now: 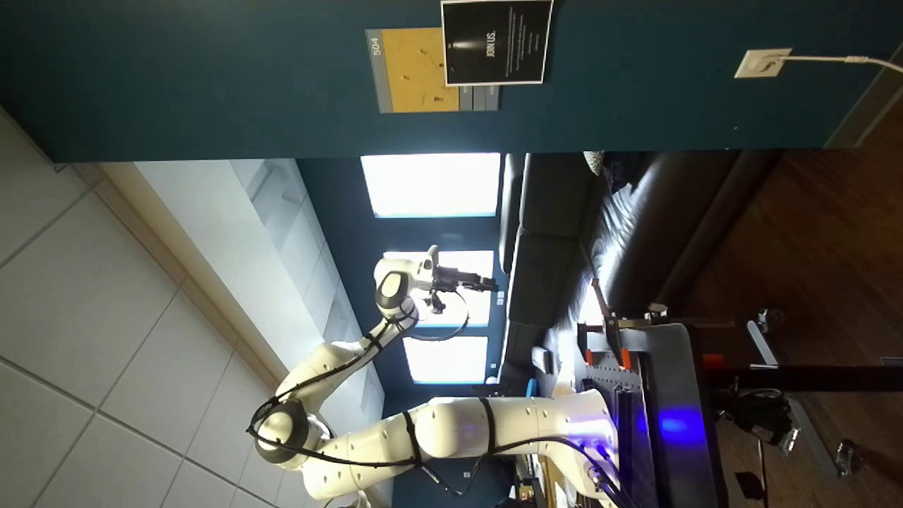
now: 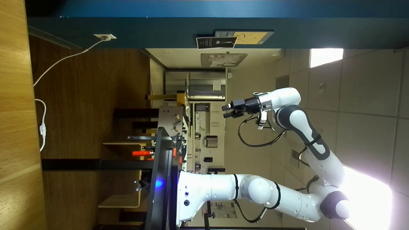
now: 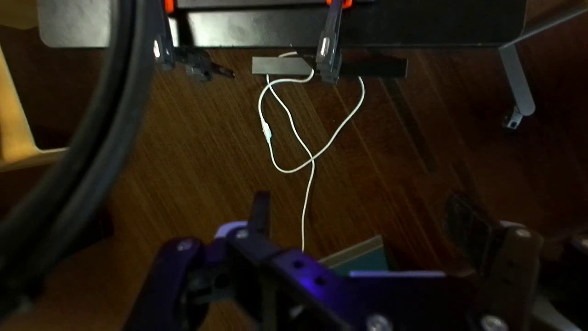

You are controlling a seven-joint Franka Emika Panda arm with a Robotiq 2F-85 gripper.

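My gripper is open, its two dark fingers (image 3: 260, 215) wide apart in the wrist view with nothing between them. In exterior view 2 the same gripper (image 2: 225, 111) hangs in free air, out past the edge of the table and well above its height. Exterior view 1 shows the gripper (image 1: 494, 286) in front of bright windows, touching nothing. Both exterior pictures are turned on their side. No object is near the fingers.
Beneath the gripper, a white cable (image 3: 312, 160) loops over the brown floor. The black table edge (image 3: 248, 30) carries clamps (image 3: 329, 47). A teal wall (image 1: 626, 93) with a poster (image 1: 499, 59) stands beyond the table. A dark sofa (image 1: 550, 254) is in the background.
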